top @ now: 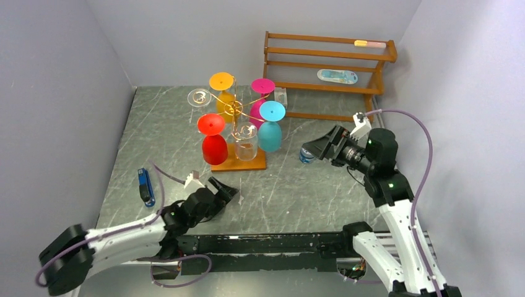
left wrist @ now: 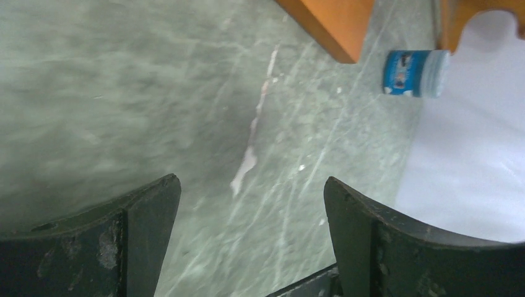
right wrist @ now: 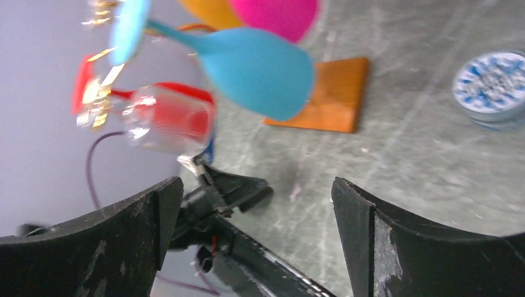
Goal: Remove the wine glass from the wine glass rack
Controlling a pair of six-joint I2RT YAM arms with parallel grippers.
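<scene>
A gold wire rack (top: 234,135) on an orange wooden base (top: 255,162) holds several wine glasses upside down. Among them are a red glass (top: 214,148), a clear glass (top: 246,148), a blue glass (top: 270,136), a magenta glass (top: 257,110) and a yellow one (top: 225,106). Low over the table, in front of the base, my left gripper (top: 233,189) has its fingers apart, and only bare table shows between them in the left wrist view. My right gripper (top: 318,152) is open to the right of the rack and empty; the blue glass (right wrist: 257,71) hangs ahead of it.
A wooden shelf (top: 322,85) stands behind on the right. One blue jar (top: 306,156) sits near my right gripper. A blue tool (top: 145,187) lies at the left. The front middle of the table is clear.
</scene>
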